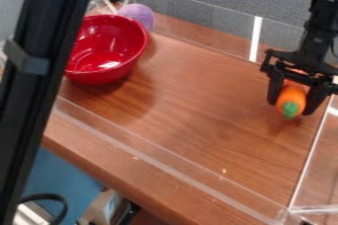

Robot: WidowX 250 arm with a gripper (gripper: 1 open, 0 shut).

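My black gripper (291, 90) is at the right side of the wooden table (185, 120), closed around an orange carrot-like object (294, 99) whose green tip points toward the camera. The object is at or just over the tabletop; I cannot tell whether it touches it. A red bowl (106, 49) sits at the upper left, well away from the gripper.
A purple object (137, 14) lies behind the bowl. Clear low walls edge the table at the back and right. Part of my own dark arm (27, 91) fills the left foreground. The middle of the table is clear.
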